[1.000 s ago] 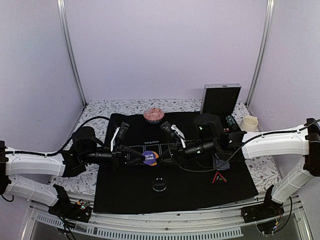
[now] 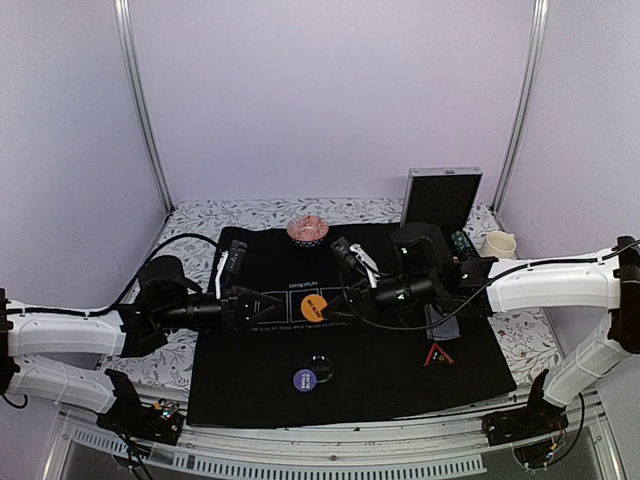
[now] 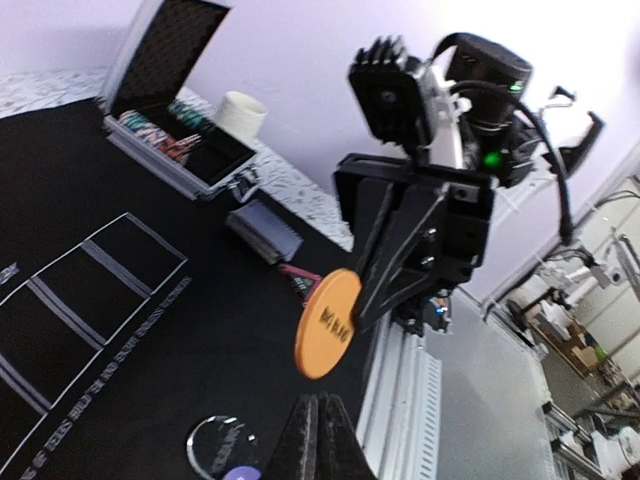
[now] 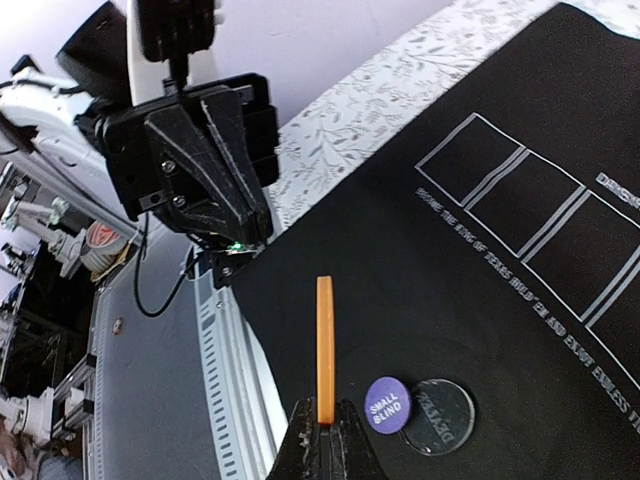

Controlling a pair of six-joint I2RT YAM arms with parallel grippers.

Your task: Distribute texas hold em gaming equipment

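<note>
My right gripper (image 2: 337, 308) is shut on an orange big blind chip (image 2: 310, 308), held upright and edge-on in the right wrist view (image 4: 325, 340). My left gripper (image 2: 272, 306) faces it from the left, fingertips shut with nothing visible between them in the left wrist view. The purple small blind chip (image 2: 304, 380) lies on the black mat (image 2: 250, 380), touching or overlapping the clear dealer disc (image 2: 321, 363) toward the front.
An open silver case (image 2: 440, 195) with chips stands back right, beside a white mug (image 2: 497, 245). A patterned bowl (image 2: 307, 228) sits at the back middle. A red triangular piece (image 2: 437, 356) lies front right. The mat's left front is clear.
The purple chip has left the space between the grippers and now lies on the mat by the dealer disc. My left gripper has shifted slightly left; the orange chip remains held.
</note>
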